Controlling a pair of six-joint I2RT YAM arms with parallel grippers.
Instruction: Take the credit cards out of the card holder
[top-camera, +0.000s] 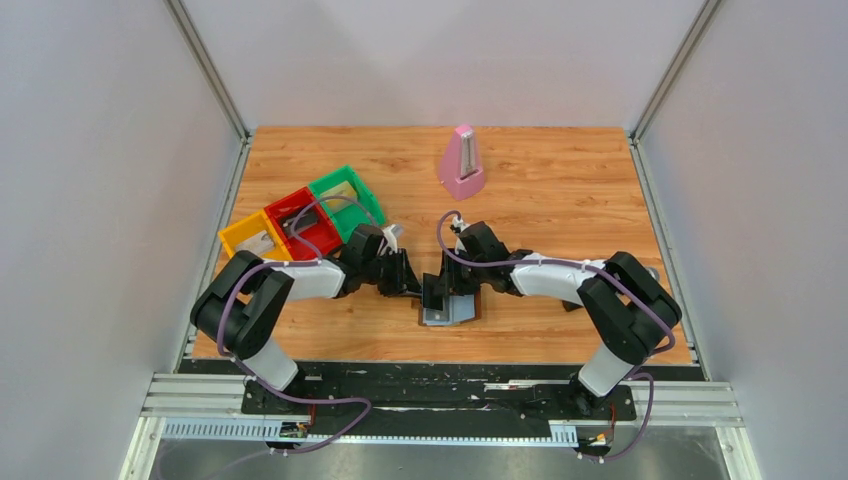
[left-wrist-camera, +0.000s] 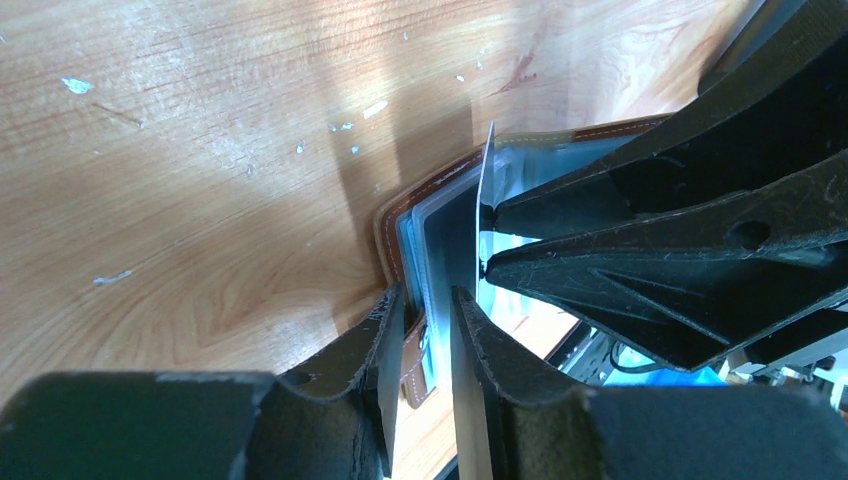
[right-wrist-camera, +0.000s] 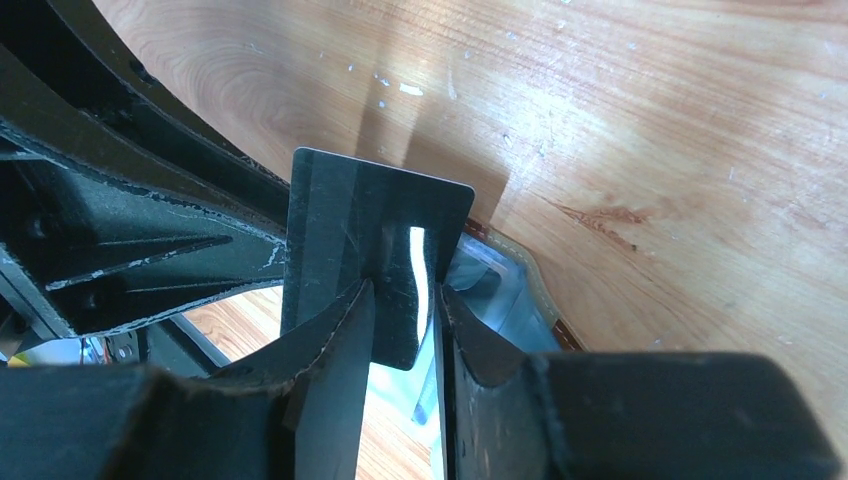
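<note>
The open card holder, brown leather with clear sleeves, lies at the front middle of the table. A dark card with a white stripe stands up from it. My right gripper is at that card, its fingers slightly apart; whether it grips the card is unclear. My left gripper sits at the holder's left edge, fingers a little apart at the dark card's edge, above the sleeves.
Yellow, red and green bins stand at the back left. A pink metronome-shaped object stands at the back middle. The back right of the table is clear.
</note>
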